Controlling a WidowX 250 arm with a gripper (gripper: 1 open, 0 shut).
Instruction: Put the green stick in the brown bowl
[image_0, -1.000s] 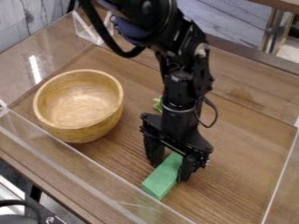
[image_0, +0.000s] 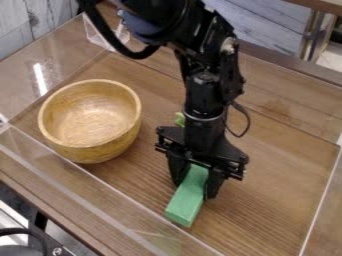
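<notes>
The green stick (image_0: 187, 201) lies near the front edge of the wooden table, slanting up under my gripper (image_0: 198, 176). Its upper end sits between the dark fingers, which are shut on it and hide part of it. To the left stands the brown bowl (image_0: 90, 153), upright and with nothing visible inside it. A clear gap of table separates the bowl from the gripper.
Behind the arm, a small green thing (image_0: 179, 119) shows partly. Bare table (image_0: 283, 175) spreads to the right. A clear container (image_0: 100, 32) is at the back left, and a low transparent edge (image_0: 80, 190) runs along the front.
The fingers have come together around the upper part of the green stick. The stick has turned slightly more upright in the view, while the bowl has not moved.
</notes>
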